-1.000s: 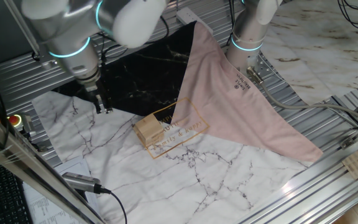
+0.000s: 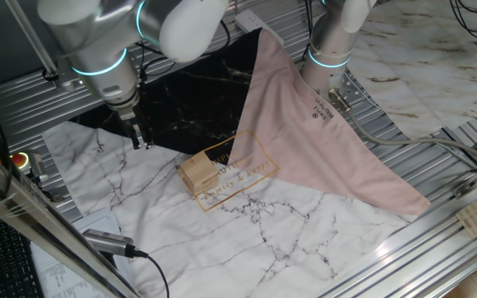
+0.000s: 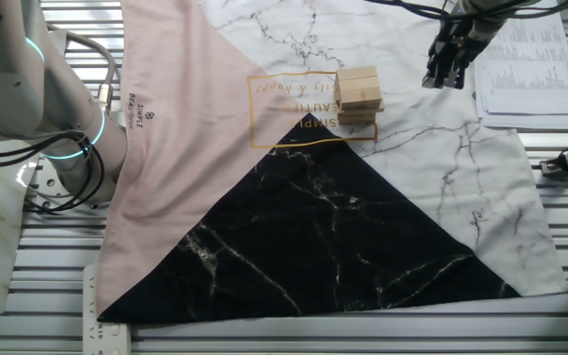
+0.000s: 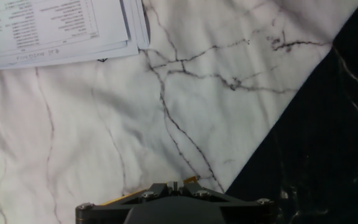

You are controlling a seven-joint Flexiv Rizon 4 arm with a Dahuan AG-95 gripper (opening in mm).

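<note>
A small stack of light wooden blocks [image 2: 199, 172] sits on the cloth over the gold-printed frame, near the tip of the black section. In exterior view 2 the same wooden blocks [image 3: 360, 89] show one on another, the upper ones slightly offset. My gripper [image 2: 142, 147] hangs over the cloth, apart from the blocks, on their upper-left side in exterior view 1. Seen from the wrist, the gripper has its fingers together at the bottom edge, with nothing visible between them. The blocks do not show in that view.
The marble-patterned cloth [image 2: 288, 240] in white, black and pink covers most of the table, with slight wrinkles. Printed papers [image 4: 55, 28] lie at one side. My arm's base [image 2: 328, 62] stands by the pink part. Open cloth surrounds the blocks.
Compared with one second ago, my arm and gripper have shifted slightly to the right in exterior view 1. Over the last second they barely move. The blocks and cloth stay put.
</note>
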